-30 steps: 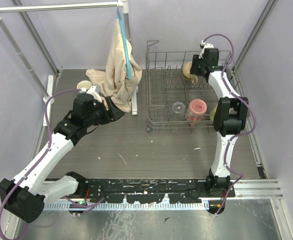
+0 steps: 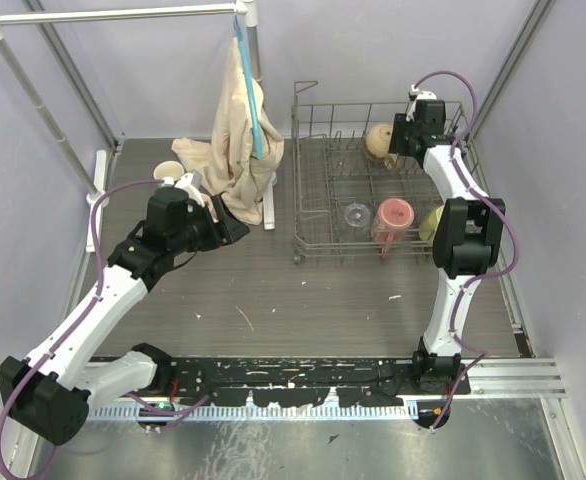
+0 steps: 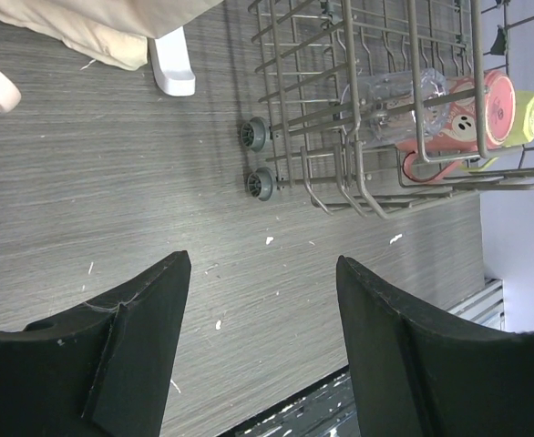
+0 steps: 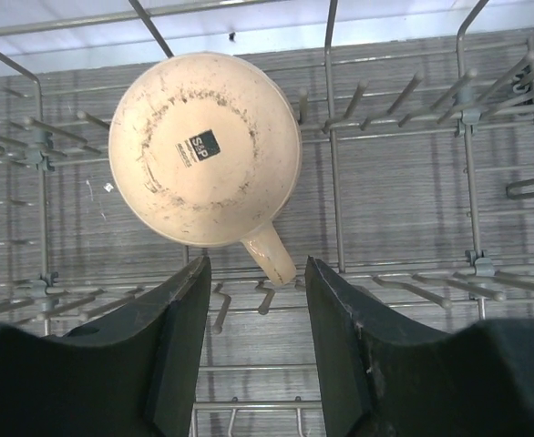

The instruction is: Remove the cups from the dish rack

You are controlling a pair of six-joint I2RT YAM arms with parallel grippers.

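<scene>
In the dish rack, a beige cup sits at the back with its handle pointing toward my right gripper, which is open just above it, nothing between its fingers. Along the rack's front lie a clear cup, a pink cup and a yellow-green cup, partly hidden in the top view by the right arm. My left gripper hangs open and empty over the floor, left of the rack.
A cream cloth hangs on a white frame left of the rack. A pale cup stands behind the left arm. The floor in front of the rack is clear.
My right gripper and arm have shifted slightly to the right, away from over the beige cup. The left arm has not visibly moved.
</scene>
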